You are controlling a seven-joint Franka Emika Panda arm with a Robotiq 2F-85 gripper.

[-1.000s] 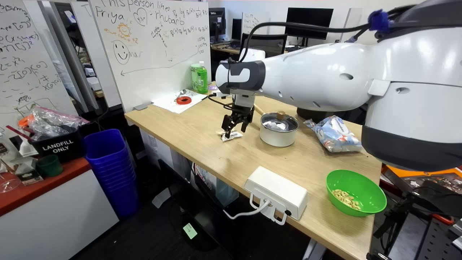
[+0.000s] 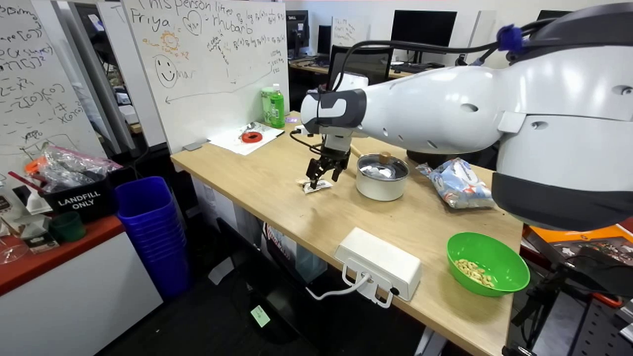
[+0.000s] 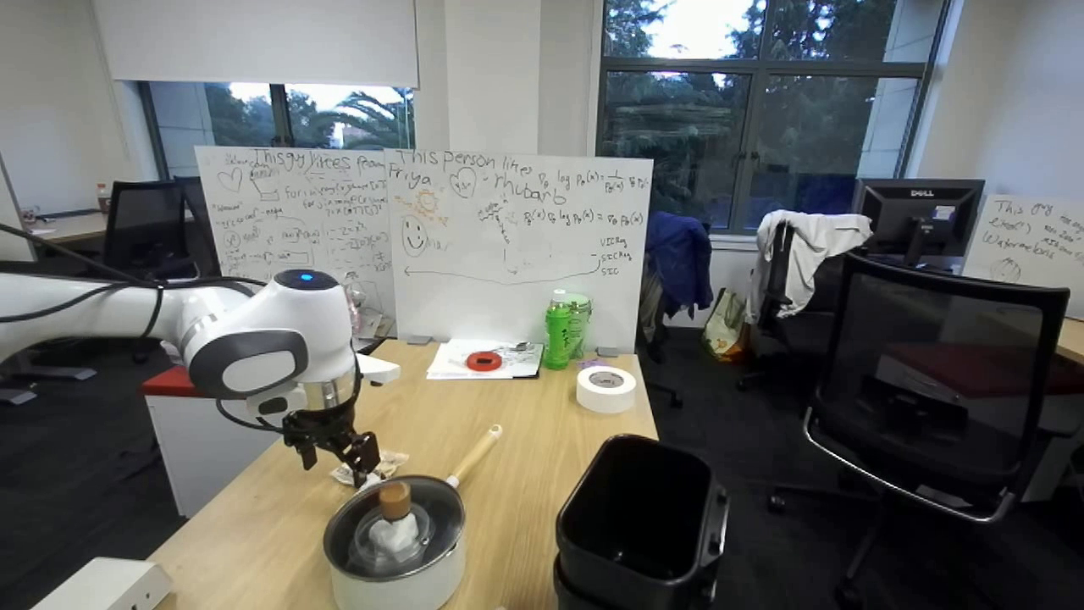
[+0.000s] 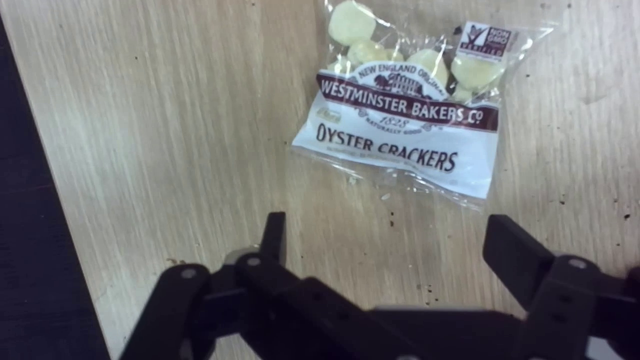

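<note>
A small clear-and-white packet of oyster crackers (image 4: 402,114) lies flat on the wooden table, in the upper middle of the wrist view. My gripper is open above the table, its fingers wide apart with only bare wood showing between them. In the wrist view the packet sits beyond the fingertips, not between them. From the first exterior view, the gripper (image 2: 324,180) hangs just over the packet (image 2: 318,186). The second exterior view shows the packet (image 3: 390,464) partly hidden behind the gripper (image 3: 335,471).
A lidded white pot (image 2: 382,185) stands close beside the gripper. Farther off are a blue-and-white bag (image 2: 460,185), a green bowl (image 2: 489,264) with small pale pieces, and a white box (image 2: 380,261) at the table edge. A black bin (image 3: 640,518) stands right of the pot.
My arm has shifted slightly in the first exterior view, the gripper moving a little to the right with it. The packet and the other objects look unmoved.
</note>
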